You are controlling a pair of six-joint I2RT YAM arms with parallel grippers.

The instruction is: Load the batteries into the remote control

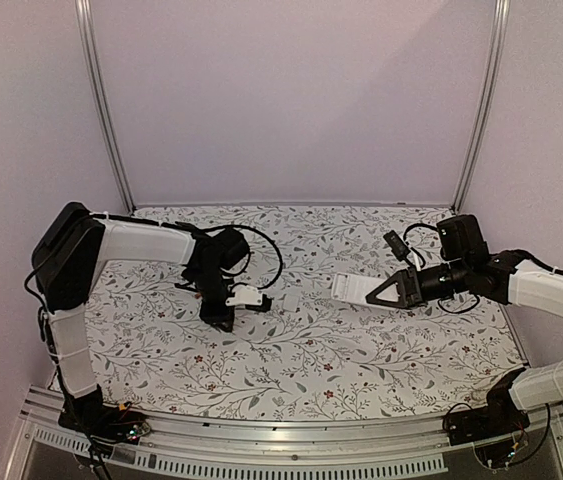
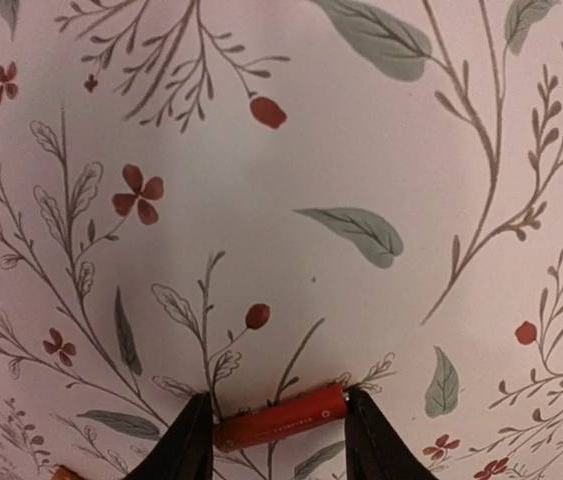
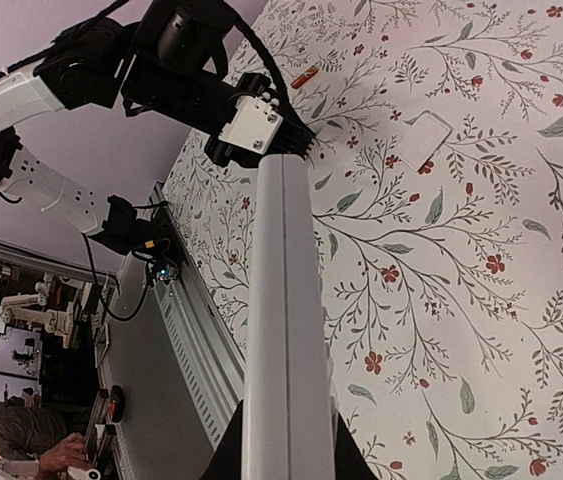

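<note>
In the left wrist view, a red battery (image 2: 286, 417) lies crosswise between the fingertips of my left gripper, which is shut on it low over the patterned mat. In the top view that gripper (image 1: 219, 322) is at centre left. My right gripper (image 1: 401, 295) is shut on the white remote (image 3: 283, 300), held above the mat at centre right; its long side fills the middle of the right wrist view. In the same view a small orange battery (image 3: 303, 78) lies on the mat beyond the left arm.
A thin white rectangular piece (image 3: 424, 140), likely a cover, lies flat on the mat (image 1: 291, 370) between the grippers. The mat's front and back are mostly clear; pale walls stand at the back and sides.
</note>
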